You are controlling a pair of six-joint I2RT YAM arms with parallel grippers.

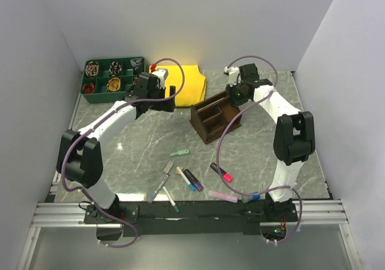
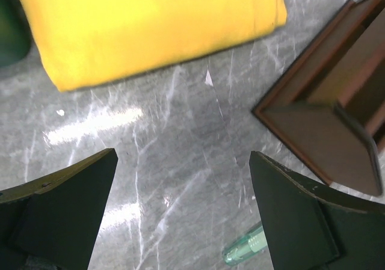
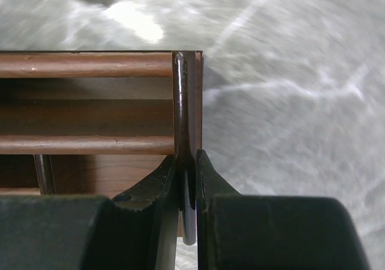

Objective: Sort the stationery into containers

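A brown wooden organizer [image 1: 210, 118] with several compartments stands slanted right of the table's middle. My right gripper is shut on the organizer's end wall [image 3: 182, 104], with one finger inside and one outside. Over the left half of the table, in front of the yellow cloth, my left gripper [image 1: 168, 100] hangs open, only bare table and the end of the green highlighter between its fingers in the left wrist view. On the near part of the table lie a green highlighter [image 1: 180, 153], a blue-capped marker [image 1: 184, 178], a purple marker [image 1: 193, 180], a black-and-red marker [image 1: 221, 172] and a pink highlighter [image 1: 222, 196].
A green divided tray [image 1: 86, 93] with coiled items stands back left, beside a folded yellow cloth [image 1: 194, 85]. At the front edge lie a grey pen [image 1: 159, 187], a white pen [image 1: 171, 199] and a blue-capped item [image 1: 255, 196]. The left middle is clear.
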